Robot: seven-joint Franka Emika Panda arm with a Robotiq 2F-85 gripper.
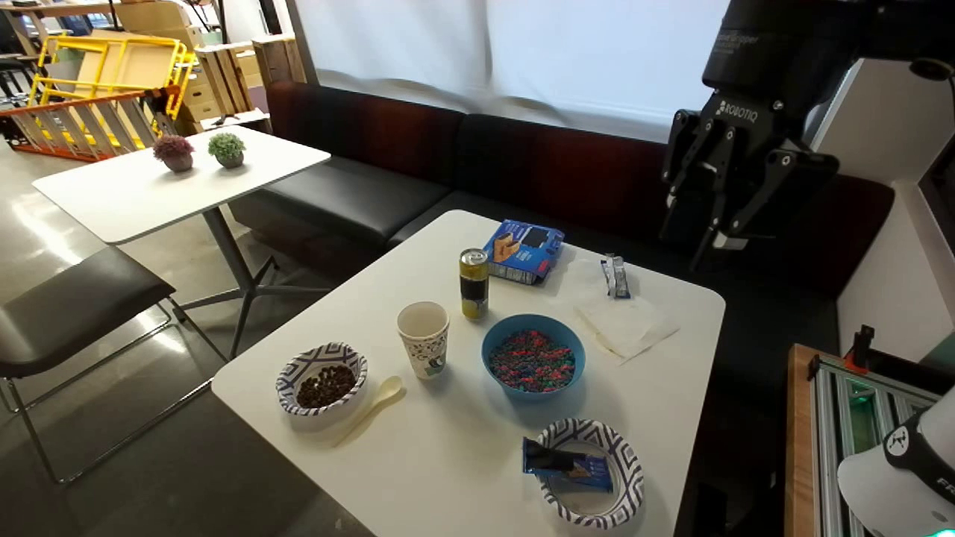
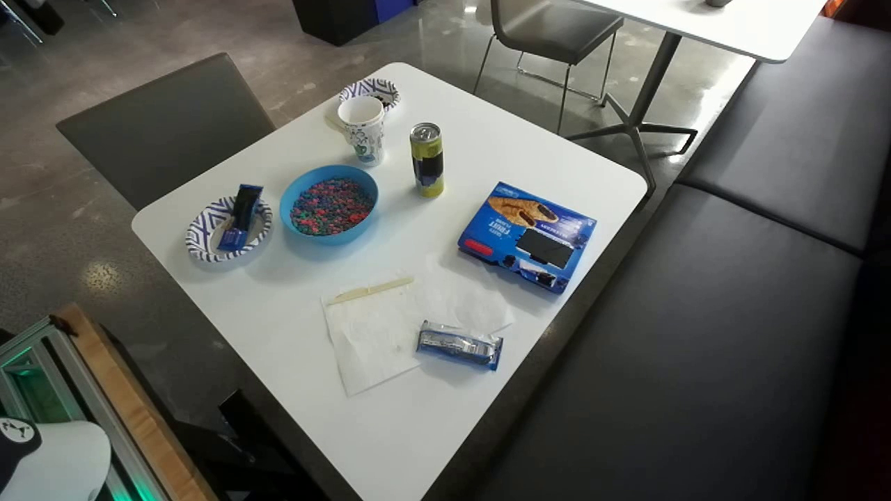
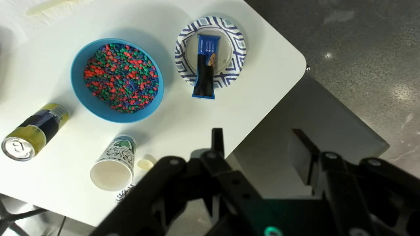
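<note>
High above the table hangs my gripper (image 1: 685,234), its fingers apart with nothing between them; the gap also shows in the wrist view. Below it, a blue bowl (image 3: 118,80) holds red, green and blue bits. A blue wrapped bar (image 3: 206,65) lies in a patterned paper bowl (image 3: 238,47), one end over the rim. The paper cup (image 1: 423,340) and yellow-black can (image 1: 474,285) both stand upright. Toward the bench side, a blue snack box (image 2: 527,238) lies flat. A silver-blue wrapper (image 2: 459,345) rests partly on a white napkin (image 2: 372,346).
Another patterned bowl (image 1: 295,367) holds dark brown bits, with a pale spoon (image 1: 371,410) beside it. A black bench (image 2: 735,334) runs along one side of the white table (image 2: 309,401). The tabletop corner past the napkin is clear.
</note>
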